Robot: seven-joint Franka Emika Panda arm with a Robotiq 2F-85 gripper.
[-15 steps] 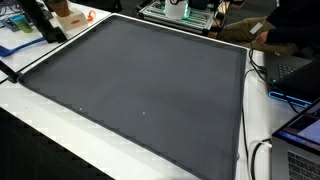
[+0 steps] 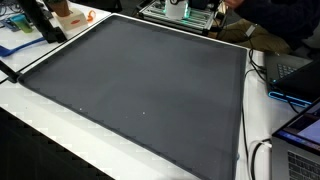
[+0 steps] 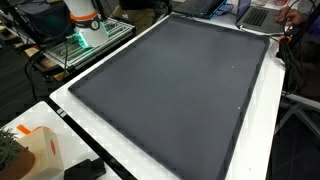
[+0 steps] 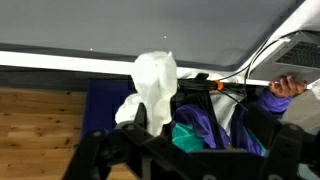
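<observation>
In the wrist view, my gripper stands open near the bottom edge, its dark fingers apart. A crumpled white thing, cloth-like or plastic, shows close to the left finger; I cannot tell whether it touches it. The grey tabletop with its white border is bare in both exterior views. Neither exterior view shows the gripper; only the lower part of the white arm appears there.
Laptops and black cables line one side of the table. A potted plant stands at a corner near a black object. Past the table edge, the wrist view shows wooden floor and a person's hand. The tabletop is free.
The person at the upper right of exterior view 1 has shifted position. The tabletop and the visible part of the arm look the same.
</observation>
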